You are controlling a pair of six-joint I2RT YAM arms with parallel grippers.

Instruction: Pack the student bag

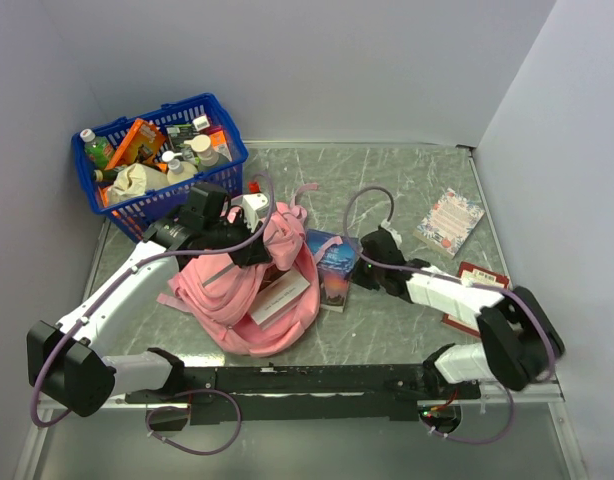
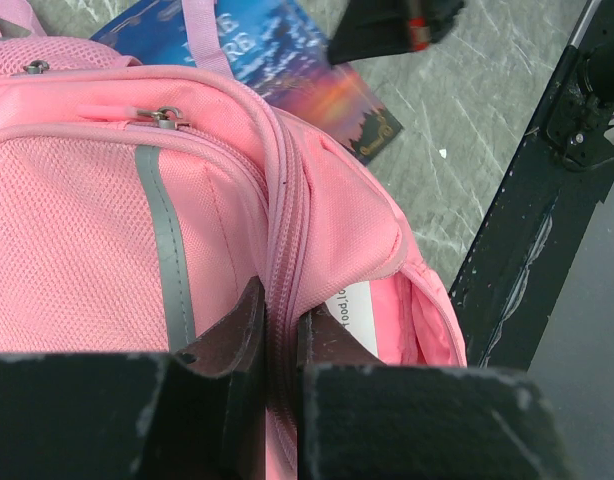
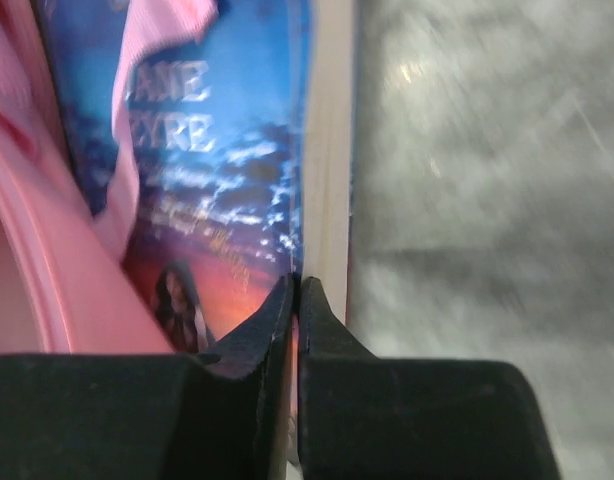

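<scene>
The pink bag (image 1: 222, 290) lies on its side, its mouth facing right, with a pale book (image 1: 280, 298) partly inside. My left gripper is shut on the bag's zippered edge (image 2: 287, 200). Just right of the bag's mouth, the blue Jane Eyre book (image 1: 334, 262) lies flat on the table, a pink strap (image 3: 127, 120) across its cover. My right gripper is shut at that book's right-hand edge, with nothing visible between its fingers. A floral book (image 1: 449, 222) and a red-bordered book (image 1: 480, 281) lie farther right, the latter partly behind the right arm.
A blue basket (image 1: 232, 178) full of bottles and boxes stands at the back left. Bare tabletop (image 1: 387, 165) shows at the back centre and between the Jane Eyre book and the floral one. A black rail (image 1: 287, 379) runs along the front.
</scene>
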